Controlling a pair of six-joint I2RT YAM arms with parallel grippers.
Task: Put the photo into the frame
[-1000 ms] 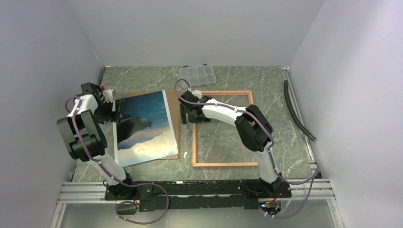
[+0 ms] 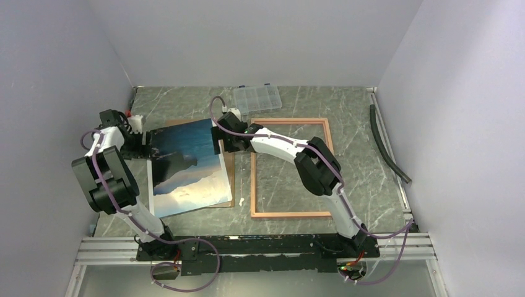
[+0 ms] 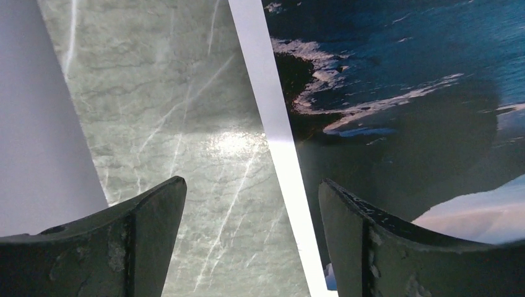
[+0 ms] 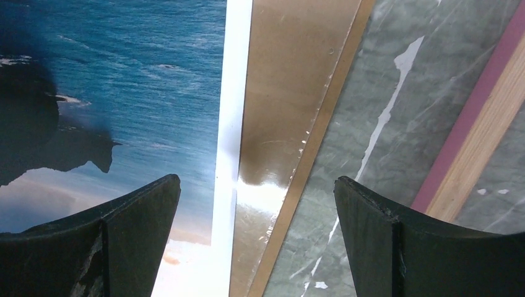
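Note:
The photo (image 2: pixel 189 164), a blue seascape with white borders, lies askew on a brown backing board (image 2: pixel 229 167) at the left of the table. To its right rests the empty wooden frame (image 2: pixel 291 215), partly covered by my right arm. My left gripper is part open above the photo's left edge, the white border (image 3: pixel 275 127) running through the gap between its fingers. Over the photo's right edge my right gripper stands open; below its gap show the white border (image 4: pixel 229 130) and the board's strip (image 4: pixel 291 124). Neither gripper holds anything.
A clear plastic box (image 2: pixel 257 98) stands behind the frame. A dark tube (image 2: pixel 385 145) lies along the right table edge. A small white scrap (image 2: pixel 241 201) sits between board and frame. Left of the photo, a wall stands close to my left arm.
My right gripper has gone left from the frame's left side to the photo's right edge. The left gripper moved slightly left. Photo and frame stayed put.

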